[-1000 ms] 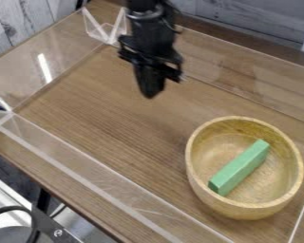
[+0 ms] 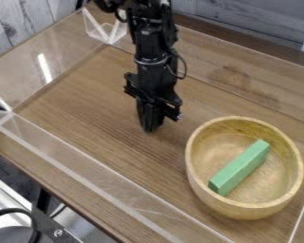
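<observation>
A black robot arm hangs from the top centre of the camera view, its gripper (image 2: 152,121) low over the middle of the wooden table (image 2: 66,161). The fingertips are small and dark, and whether they are open, shut or holding something cannot be made out. To the lower right is a tan round bowl (image 2: 203,152) with a long green block (image 2: 239,167) lying diagonally inside it.
A clear plastic object (image 2: 106,28) stands at the upper left. Black cables (image 2: 15,214) lie at the lower left corner. The left and middle of the table are otherwise clear.
The gripper has come down and toward the front of the table, now nearer the bowl's upper left side. The bowl and green block look unmoved.
</observation>
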